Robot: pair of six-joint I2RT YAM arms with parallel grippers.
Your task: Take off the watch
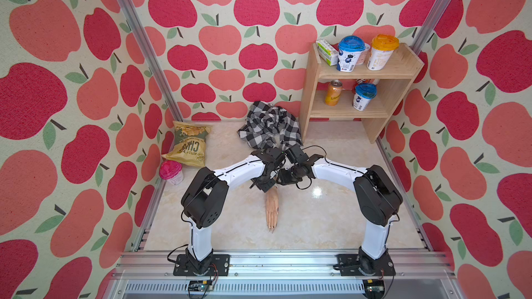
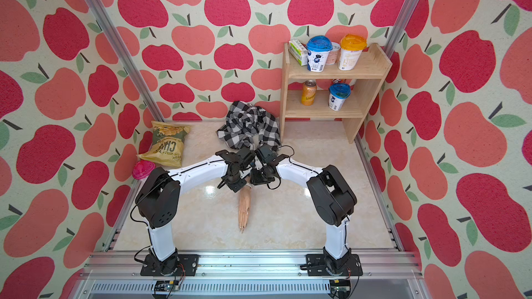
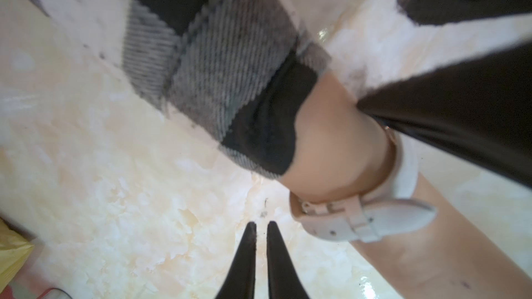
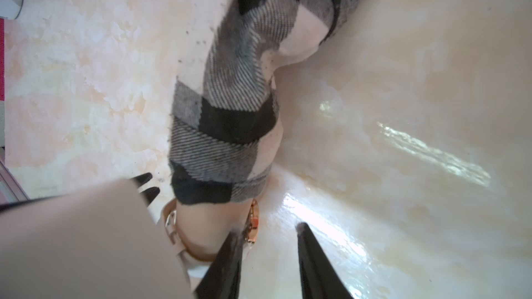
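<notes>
The watch's pale strap and buckle show in the left wrist view, around the wrist of a model arm. In the right wrist view, its rose-gold case faces the right side. My left gripper is slightly open on the buckle side, apart from the strap, with only tabletop visible between its tips. Wider open, my right gripper is beside the case, one finger overlapping the watch in view; contact cannot be judged. From above, the hand points toward the front, while my arms hide the watch.
A checkered sleeve covers the model's forearm. A chips bag and a pink-lidded cup stand left, a wooden shelf back right. Both grippers are close together; the front table is clear except for the model hand.
</notes>
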